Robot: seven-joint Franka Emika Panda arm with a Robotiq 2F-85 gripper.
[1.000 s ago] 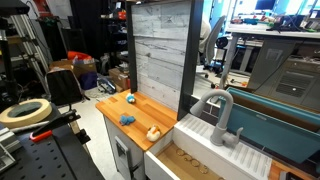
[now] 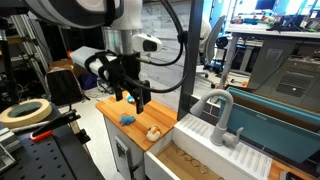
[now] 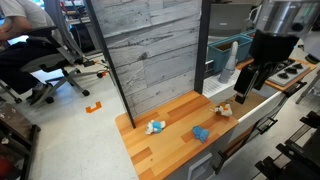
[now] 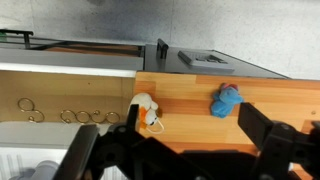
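My gripper is open above the wooden counter, its two dark fingers wide apart with nothing between them. In the wrist view a blue toy (image 4: 225, 100) lies on the wood near the right finger. A white and orange toy (image 4: 147, 108) rests beside the left finger, at the counter's end by the drawer. Exterior view 2 shows the blue toy (image 3: 200, 133) nearer the front edge and another blue and white toy (image 3: 155, 127) farther left. The gripper (image 2: 136, 105) hangs over the counter in exterior view 1, clear of the toys.
An open drawer (image 4: 65, 87) with several rings inside adjoins the counter (image 2: 105, 107). A grey faucet (image 2: 226, 112) rises behind it beside a white rack. The plank wall (image 3: 160, 55) stands along the counter's back. Below the counter, the cabinet front is closed.
The arm has come into exterior view 1 from above and lowered toward the counter, its gripper now over the toys' area. The toys and drawer have not moved.
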